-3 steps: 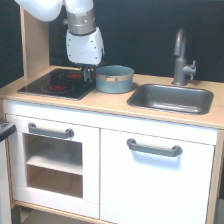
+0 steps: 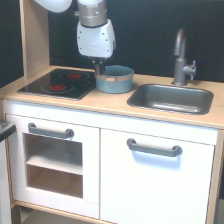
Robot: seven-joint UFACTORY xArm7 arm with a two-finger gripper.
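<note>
In the camera view my gripper [image 2: 99,67] hangs from the white arm [image 2: 97,38] at the upper middle, by the left rim of a blue-grey pot [image 2: 117,82]. The pot sits on the wooden counter at the right edge of the black cooktop [image 2: 58,84], which has red rings. The fingertips are small and dark, and I cannot tell whether they are open or shut, or whether they touch the pot.
A steel sink [image 2: 170,98] with a tap [image 2: 180,58] is at the right. Below are a glass-fronted oven door [image 2: 91,170] and a white cupboard door [image 2: 150,185]. A wooden side panel stands at the left.
The arm and gripper have moved right, from over the cooktop to the pot's left rim. The pot looks unmoved.
</note>
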